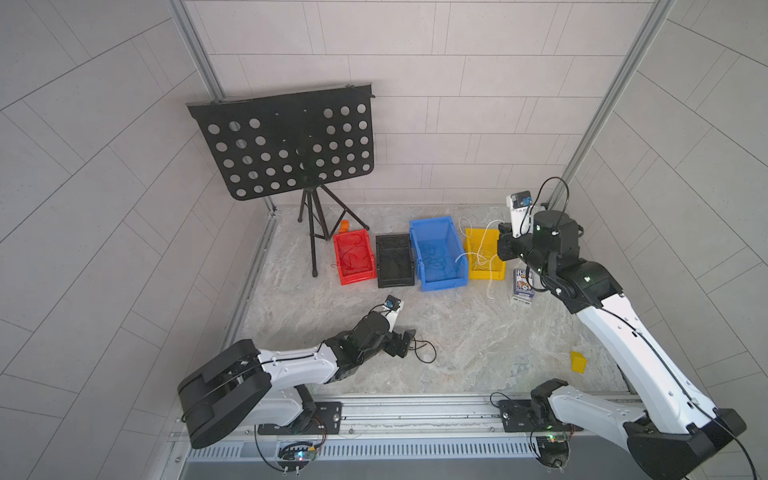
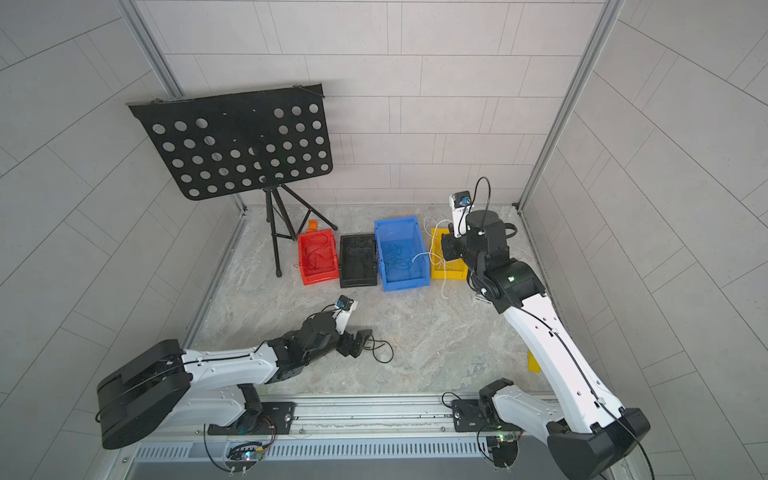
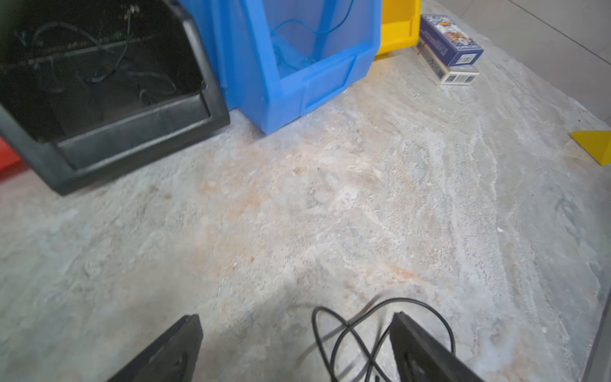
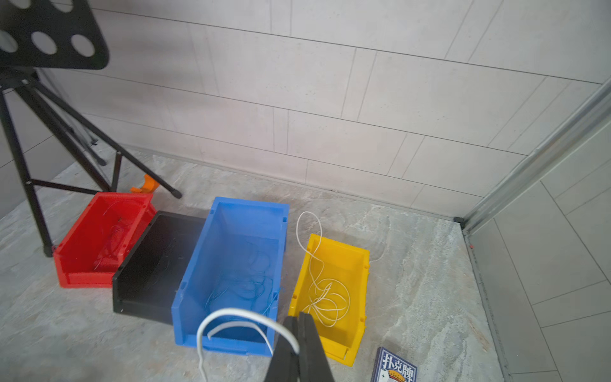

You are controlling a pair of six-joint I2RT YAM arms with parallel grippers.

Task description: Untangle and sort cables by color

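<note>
My right gripper is raised over the front of the yellow bin (image 4: 343, 334), shut on a white cable (image 4: 235, 312) that arches and dangles from it; more white cable lies in that bin and over its back edge. My left gripper is low at the front middle, open, with a black cable (image 3: 420, 304) in loose loops on the floor at its fingers. The blue bin (image 4: 197, 267) holds blue cables, the black bin (image 4: 130, 270) dark cables, the red bin (image 4: 89, 273) red cables.
A music stand (image 1: 280, 144) rises at the back left, an orange object (image 4: 146, 184) by its legs. Boxes (image 3: 448, 41) lie right of the yellow bin. A yellow piece (image 1: 578, 360) lies at the front right. The floor before the bins is mostly clear.
</note>
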